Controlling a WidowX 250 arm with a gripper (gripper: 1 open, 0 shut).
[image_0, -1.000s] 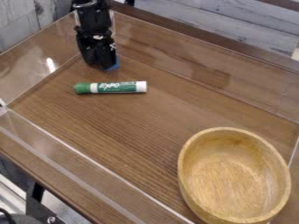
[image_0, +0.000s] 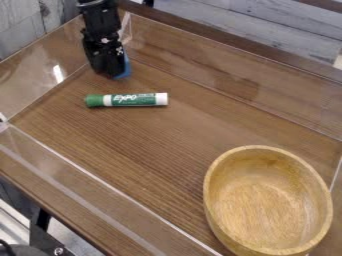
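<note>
At the upper left of the camera view my black gripper (image_0: 107, 55) hangs low over the table beside a small blue object (image_0: 122, 68), which it partly hides. Whether it touches that object is unclear. Below it lies a green and white Expo marker (image_0: 134, 100) on its side. A yellow wooden bowl (image_0: 267, 200) rests at the bottom right.
The brown wooden table (image_0: 187, 150) is otherwise clear in the middle and along the right. Its raised edges run along the back and the left side.
My gripper has shifted very slightly left over the last second. The marker and bowl are unmoved.
</note>
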